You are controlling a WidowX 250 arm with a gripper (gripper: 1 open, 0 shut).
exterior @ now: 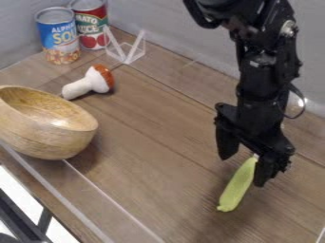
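Note:
My black gripper (246, 157) is open over a pale yellow-green elongated object (234, 190), which looks like the handle of a utensil and lies on the wooden table (152, 171) at the lower right. The object's upper end sits between or just beneath the fingers and is partly hidden by them. I cannot tell whether the fingers touch it.
A wooden bowl (38, 119) stands at the left near the table's edge. A white and orange toy (86, 84) lies behind it. Two cans (60, 36) and a white wire-like shape (124, 49) are at the back left. The middle is clear.

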